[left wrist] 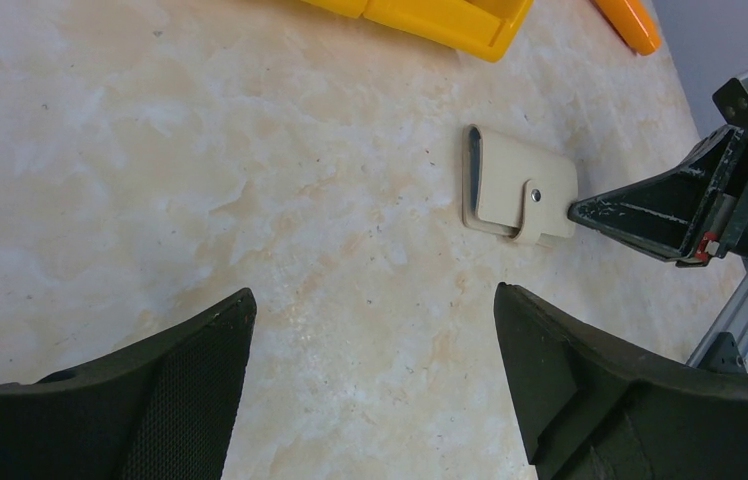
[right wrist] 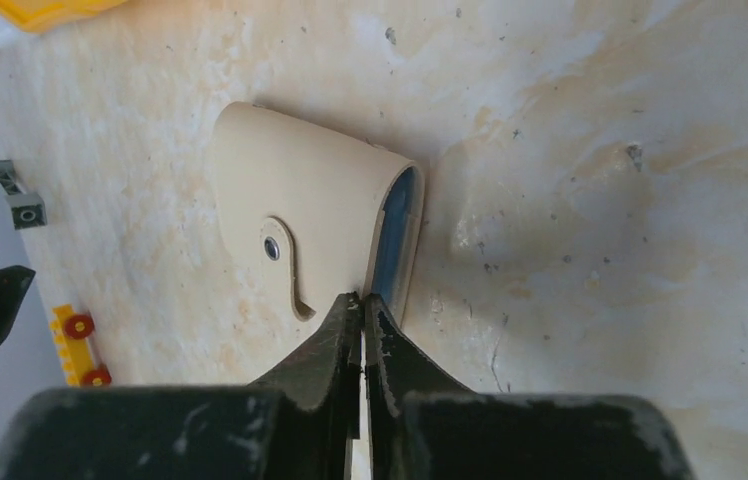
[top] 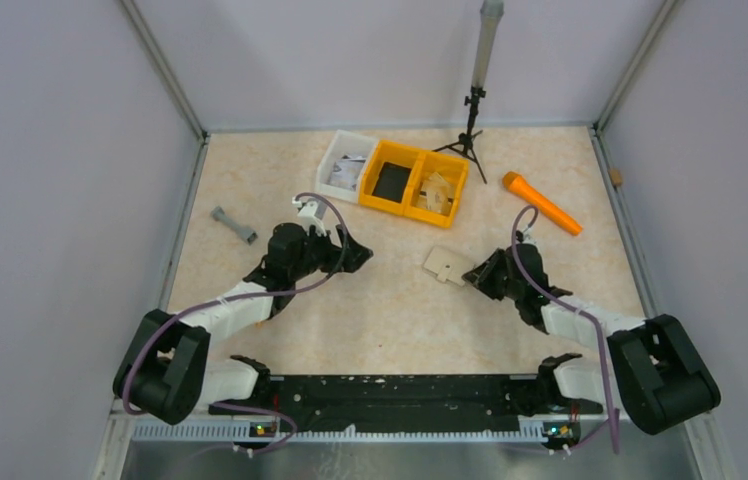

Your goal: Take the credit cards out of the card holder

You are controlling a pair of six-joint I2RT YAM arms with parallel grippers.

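The beige card holder (top: 442,260) lies on the table right of centre, its snap strap (right wrist: 277,245) fastened across the front. In the right wrist view its near side gapes a little, with a blue layer (right wrist: 394,225) showing inside. There my right gripper has its fingertips at the lower corner of that open edge, almost together with a narrow gap. Whether the flap or a card is pinched between them is unclear. Well to the left of the holder, my left gripper is wide open above bare table, empty.
Behind the holder stand yellow bins (top: 413,175) and a white bin (top: 342,165). An orange microphone (top: 542,203) lies at the back right, near a black tripod (top: 468,140). A grey tool (top: 234,225) rests far left. The table's middle is clear.
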